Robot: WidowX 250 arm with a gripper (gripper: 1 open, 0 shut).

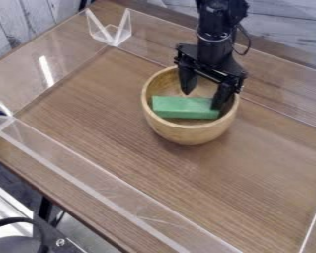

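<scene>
A wooden bowl (190,129) sits on the brown table (95,148), holding a green block (181,107). My black gripper (205,91) reaches down from the top into the bowl, its fingers spread open above and around the block's right part; whether they touch it I cannot tell.
A white wire-like object (111,28) stands at the back left. Clear plastic runs across the left front of the table. A dark cable or device (16,237) is at the bottom left corner. Much of the table is free.
</scene>
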